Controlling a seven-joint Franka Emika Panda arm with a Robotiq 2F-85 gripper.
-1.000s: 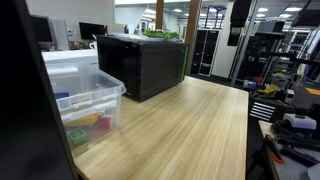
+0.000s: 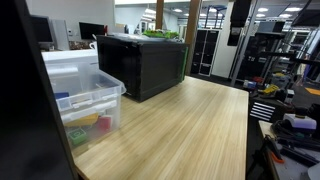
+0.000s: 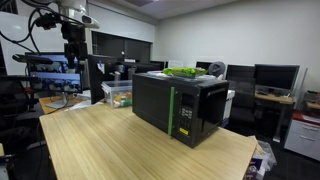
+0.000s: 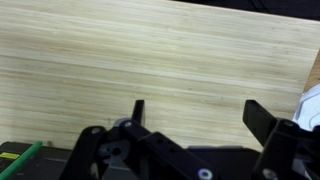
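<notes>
High over the bare wooden table my gripper stands open, its two black fingers wide apart with only tabletop below them. In exterior view 2 the gripper hangs at the upper left, well above the table. A black microwave with a green stripe down its front sits on the table, its door side closed. On top of the microwave lies something leafy green. The green strip and dark edge of the microwave show at the lower left of the wrist view.
A clear plastic bin with colourful items inside stands beside the microwave. A white object shows at the right edge of the wrist view. The table's middle is clear.
</notes>
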